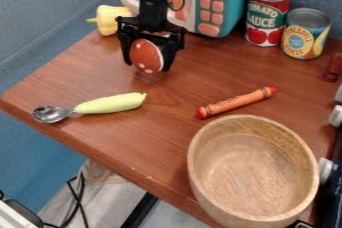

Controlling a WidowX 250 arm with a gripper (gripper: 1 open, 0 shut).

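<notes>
My black gripper (151,34) hangs over the back left of the wooden table (147,152), its fingers around a red egg-shaped object (148,57) with white markings. The fingers look closed against its sides; whether it touches the table is hard to tell. A spoon with a pale yellow-green handle (107,103) lies at the front left. An orange crayon (235,101) lies right of centre, and a wooden bowl (253,177) stands at the front right.
A toy microwave (218,7) stands at the back, with a yellow pepper-like object (108,19) to its left. A tomato sauce can (266,17) and a smaller can (305,35) stand back right. The table's centre is clear.
</notes>
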